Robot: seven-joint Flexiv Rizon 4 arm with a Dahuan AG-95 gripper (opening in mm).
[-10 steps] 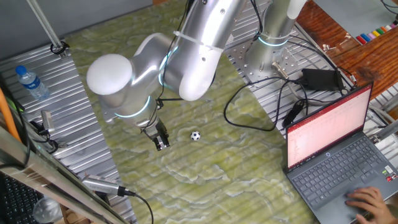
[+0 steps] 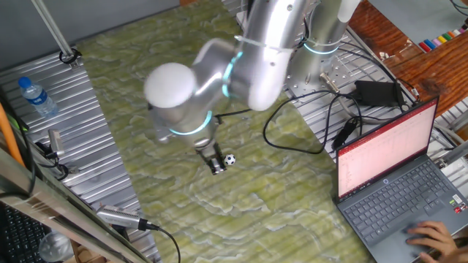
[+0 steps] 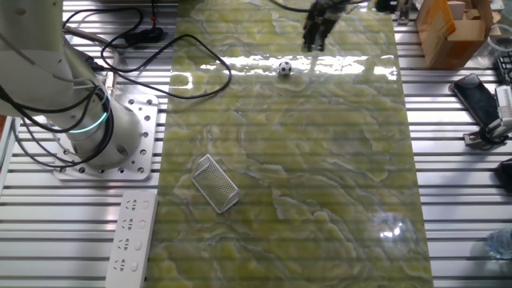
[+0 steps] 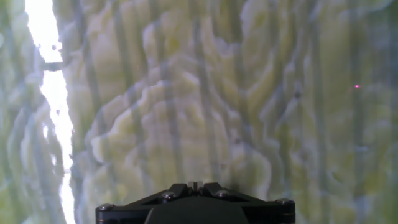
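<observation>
A small black-and-white soccer ball [image 2: 230, 159] rests on the green marbled mat; it also shows as a ball [image 3: 285, 67] near the far end in exterior view 2. Just beside it in exterior view 1 is my black gripper [image 2: 219, 172], pointing down and above the mat. In exterior view 2 the gripper [image 3: 309, 50] appears up and to the right of the ball. The wrist view has the gripper at its bottom edge, fingertips together, nothing showing between them. No ball is visible there, only mat.
A metal grater [image 3: 216, 184] lies on the mat, and a white power strip [image 3: 131, 238] sits beside it. A black cable [image 2: 274, 142] loops onto the mat near the base. The laptop [image 2: 398, 175], with a person's hand on it, occupies the right.
In exterior view 1 the arm and gripper have moved right, from well left of the ball to right beside it. The ball has stayed in place.
</observation>
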